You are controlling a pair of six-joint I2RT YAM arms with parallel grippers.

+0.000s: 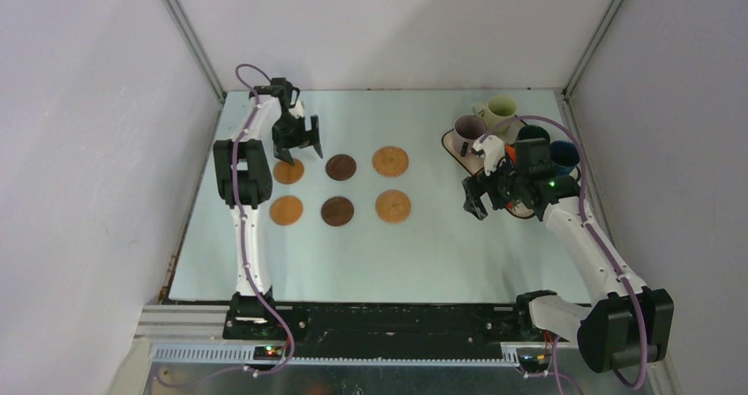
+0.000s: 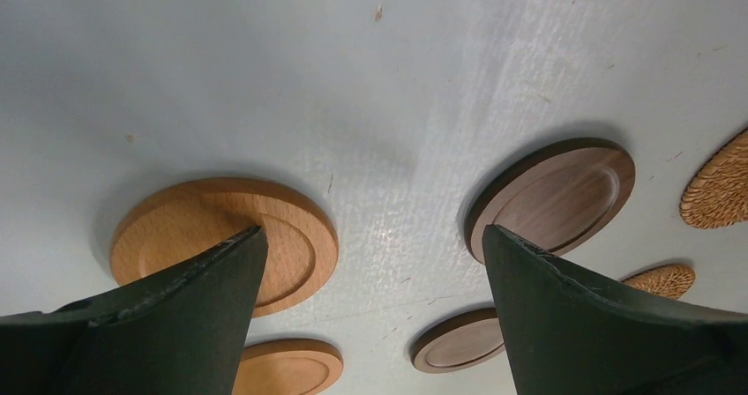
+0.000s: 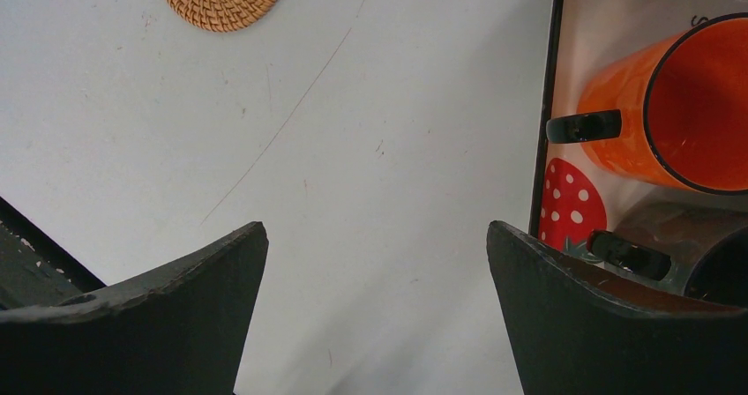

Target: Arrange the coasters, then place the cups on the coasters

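Note:
Six coasters lie on the table: light wood (image 1: 287,210), dark wood (image 1: 337,211) and woven (image 1: 392,206), two of each. My left gripper (image 1: 298,142) is open and empty just above the upper light wood coaster (image 2: 203,236). My right gripper (image 1: 476,197) stands open and empty at the left edge of a tray of cups. In the right wrist view an orange cup (image 3: 617,82) with a black handle stands upright beside a darker cup (image 3: 670,227).
The tray (image 1: 454,148) at the right also holds a pale green cup (image 1: 500,108), a mauve cup (image 1: 469,129) and a blue cup (image 1: 564,157). The table's front middle and back middle are clear.

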